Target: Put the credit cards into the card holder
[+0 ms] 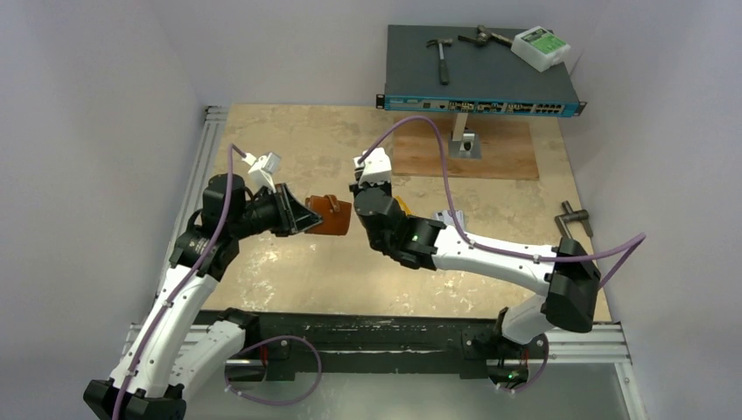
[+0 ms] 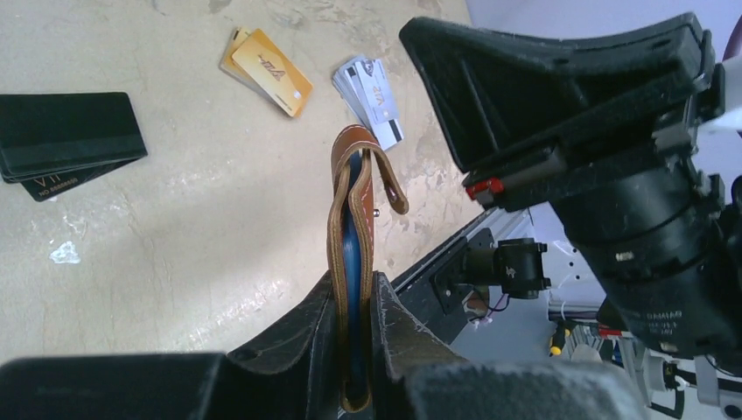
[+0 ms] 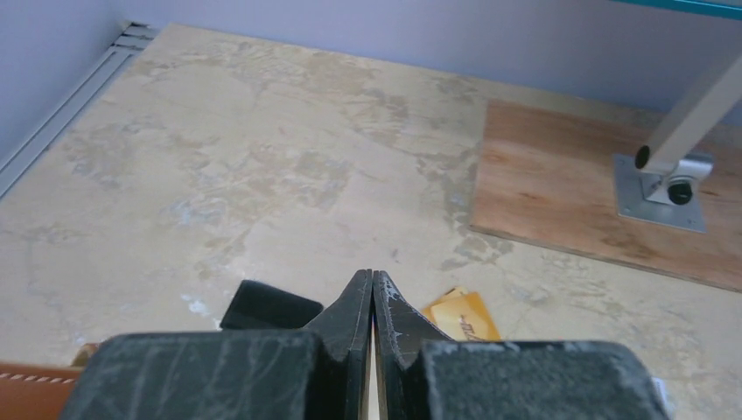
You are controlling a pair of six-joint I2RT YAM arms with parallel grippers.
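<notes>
The brown leather card holder (image 1: 329, 216) is pinched at one edge by my left gripper (image 1: 315, 219), held above the table. Seen edge-on in the left wrist view, the holder (image 2: 366, 197) has its flap hanging aside and a blue layer between its leather sides; whether that is a card or lining is unclear. My right gripper is shut, nothing visible between its fingertips, just right of the holder. On the table lie gold cards (image 2: 273, 72), silver-blue cards (image 2: 372, 96) and a black stack (image 2: 70, 131) with a black card beneath it.
A wooden board (image 1: 512, 149) with a metal bracket stands at the back, under a dark rack unit (image 1: 481, 70) bearing hammers and a white box (image 1: 538, 48). A dark tool (image 1: 573, 220) lies at the right edge. The table's front middle is clear.
</notes>
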